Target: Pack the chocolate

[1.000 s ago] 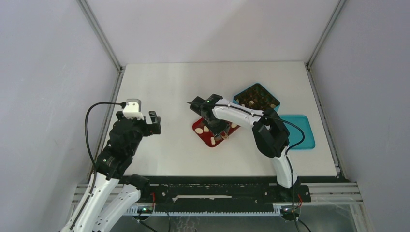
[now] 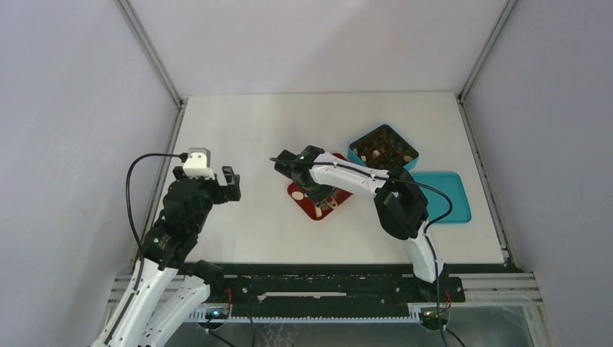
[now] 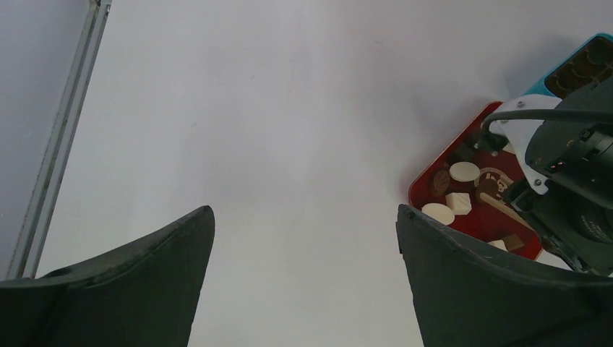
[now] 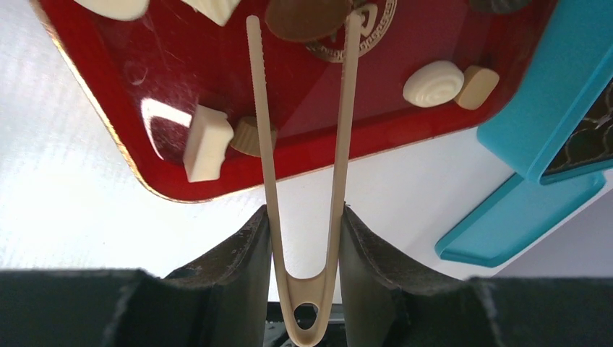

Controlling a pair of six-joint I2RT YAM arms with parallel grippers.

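Note:
In the right wrist view, a pair of light wooden tongs sits between the black fingers of my right gripper, which stands open. Their tips are apart over the red tray, with a round brown chocolate between them in view; whether they touch it I cannot tell. Also in the tray are a white block, a brown cup-shaped piece, a white oval and a beige piece. The blue box has brown compartments holding a few pieces. My left gripper is open and empty.
A flat turquoise tray lies at the right of the table. The blue box stands close behind the red tray's right end. White table is clear on the left and at the back.
Over the red tray, my right gripper has shifted slightly left. The tongs' tips spread wider. The left arm has stayed still.

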